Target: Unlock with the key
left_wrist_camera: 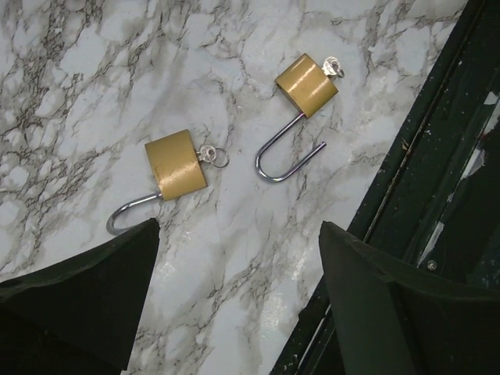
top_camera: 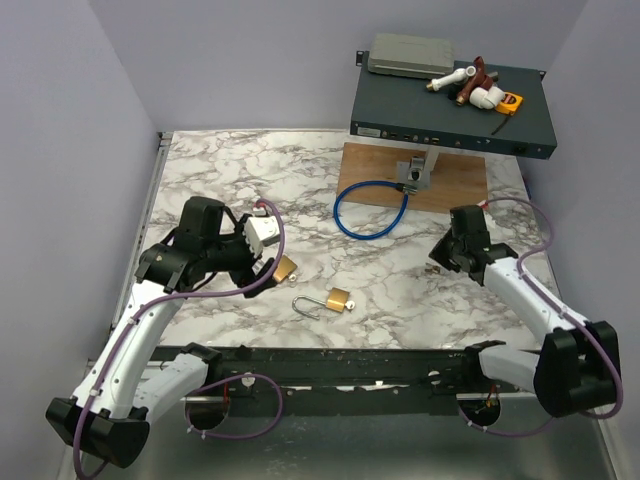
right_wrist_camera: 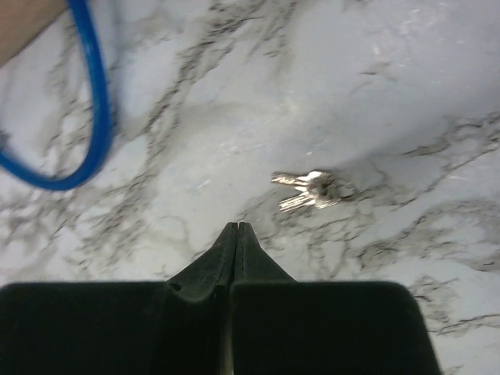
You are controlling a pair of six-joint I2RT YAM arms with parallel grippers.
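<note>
A small bunch of silver keys [right_wrist_camera: 311,189] lies flat on the marble top, seen in the right wrist view. My right gripper is shut with its fingertips pressed together and nothing between them; the keys sit apart from it, beyond the tips and to the right. Two brass padlocks, each with its own key inserted and its shackle swung out, show in the left wrist view: one padlock [left_wrist_camera: 176,166] at the left, the other padlock [left_wrist_camera: 306,84] at the upper right. My left gripper stands wide open above the marble, empty.
A blue cable [top_camera: 370,236] curls over the marble toward the brown board [top_camera: 465,182] at the back. Above that board is a dark raised shelf [top_camera: 400,105] carrying assorted items. A dark rail [top_camera: 330,368] runs along the front edge. The marble between the padlocks and the keys is clear.
</note>
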